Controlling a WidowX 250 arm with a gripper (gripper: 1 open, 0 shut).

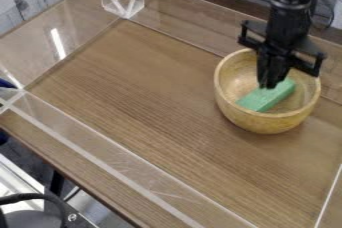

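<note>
A wooden bowl (238,112) sits on the table at the right, with a green oblong object (267,96) lying inside it. The black gripper (278,64) hangs over the back part of the bowl, slightly blurred, its lower end above the green object. Nothing clearly shows in its grasp; whether its fingers are open or shut is hard to make out.
The wooden table (120,102) is mostly clear to the left of the bowl. A small clear plastic piece (122,0) stands at the back left. Black hardware with cables (34,212) is at the bottom left corner.
</note>
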